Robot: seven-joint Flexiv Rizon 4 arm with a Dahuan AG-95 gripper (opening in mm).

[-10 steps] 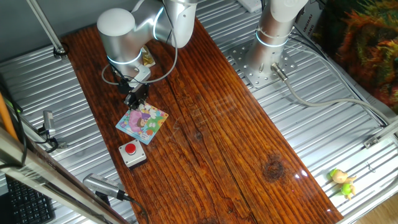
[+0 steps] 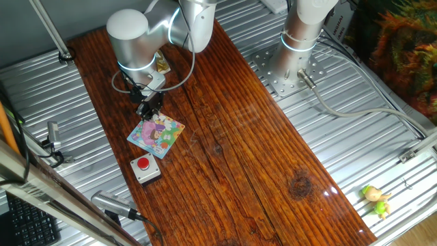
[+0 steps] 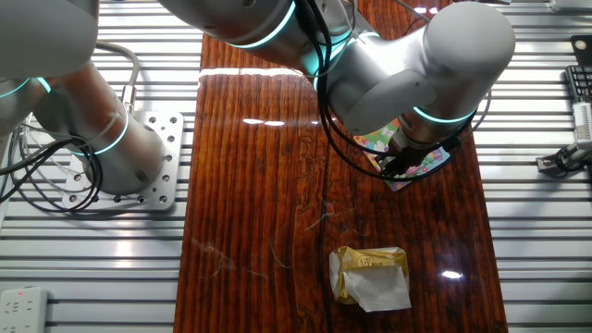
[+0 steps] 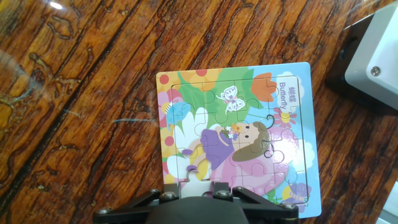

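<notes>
A square butterfly jigsaw puzzle (image 4: 233,134) lies flat on the wooden table, showing a girl in a purple dress among flowers. It appears in exterior view 1 as a bright puzzle card (image 2: 156,135). At the puzzle's lower edge in the wrist view is my gripper, its two dark fingertips a short gap apart. A pale grey-white patch shows between them; whether this is an empty slot or a piece in the fingers is unclear. In exterior view 2 the arm partly covers the puzzle (image 3: 379,137).
A white box with a red button (image 2: 143,164) stands close beside the puzzle. A gold-and-white tissue pack (image 3: 370,277) lies farther along the table. A microphone-like device (image 2: 114,203) sits at the table's edge. Much of the table (image 2: 225,164) is clear.
</notes>
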